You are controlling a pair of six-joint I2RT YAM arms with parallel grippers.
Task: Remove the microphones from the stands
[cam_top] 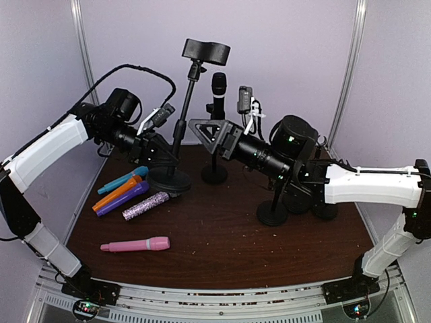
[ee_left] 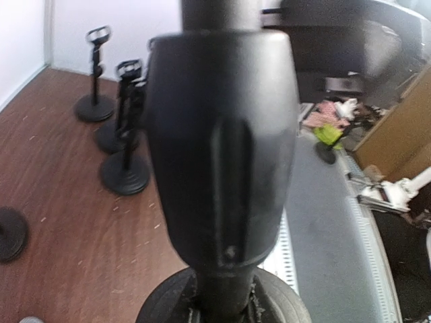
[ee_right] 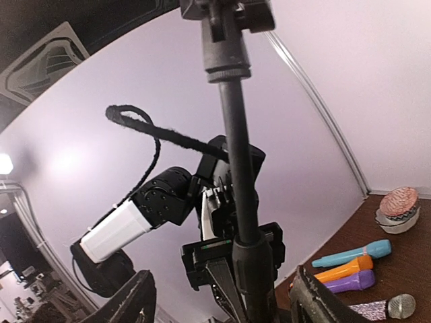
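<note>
A tall black stand (cam_top: pixel 187 101) with a wide black top (cam_top: pixel 205 52) rises at the centre-left, its round base (cam_top: pixel 168 180) off the table. My left gripper (cam_top: pixel 161 151) is shut on its lower pole, which fills the left wrist view (ee_left: pixel 222 148). My right gripper (cam_top: pixel 205 134) is open, just right of that pole (ee_right: pixel 242 168), nothing seen between its fingers. Behind, a black microphone (cam_top: pixel 219 91) stands upright on another stand (cam_top: pixel 214 171).
Blue (cam_top: pixel 121 176), orange (cam_top: pixel 116 195), purple (cam_top: pixel 124 200) and glittery (cam_top: pixel 145 205) microphones lie at the left; a pink one (cam_top: pixel 135 245) at the front. Several empty stands (cam_top: pixel 272 212) stand at the right. The front middle is clear.
</note>
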